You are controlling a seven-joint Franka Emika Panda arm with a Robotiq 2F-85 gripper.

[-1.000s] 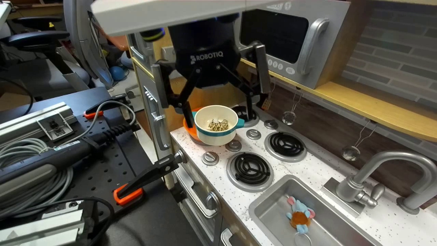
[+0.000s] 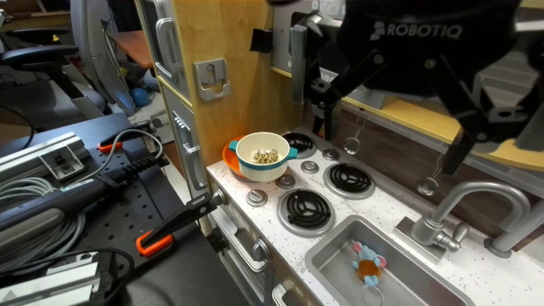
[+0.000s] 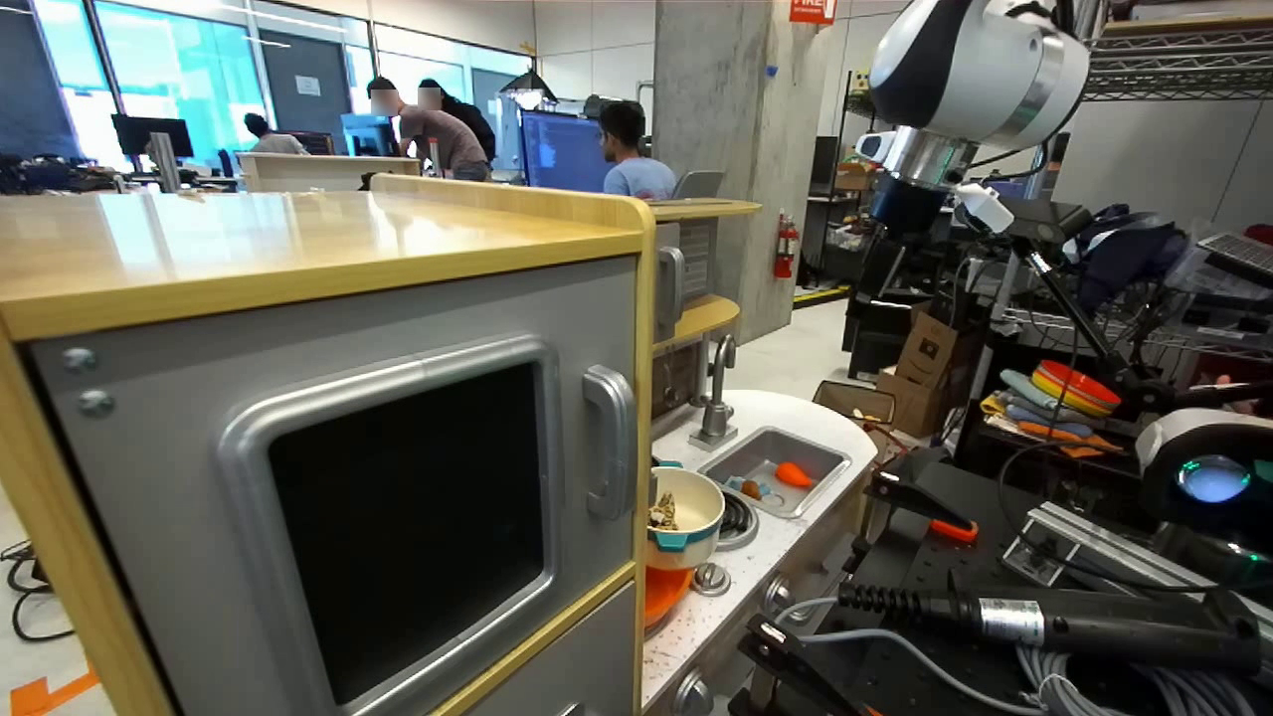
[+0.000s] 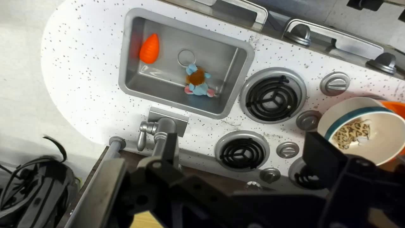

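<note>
Spread wide with nothing between its fingers, my open gripper [image 2: 390,145] hangs above the counter, to the right of the pot in exterior view 1. The cream pot [image 2: 261,171] has a teal band and teal handles and sits on an orange dish [image 2: 230,156] at the counter's end. Inside the pot lies a spotted tan item [image 4: 351,133]. In the sink [image 4: 246,57] are a small blue and brown plush toy [image 4: 197,77] with pink parts and an orange carrot-shaped piece [image 4: 150,49]. Exterior view 1 does not show the orange piece.
A curved faucet [image 2: 479,191] rises behind the sink. Stove burners [image 2: 306,209] and knobs lie between pot and sink. Glass pendants [image 2: 352,145] hang beneath the wooden shelf [image 2: 423,120]. A tall cabinet [image 3: 346,477] flanks the pot; the counter's rounded end [image 4: 79,76] is otherwise clear.
My gripper has moved right and up, away from above the pot, staying open. The pot remains on the orange dish with the spotted item inside.
</note>
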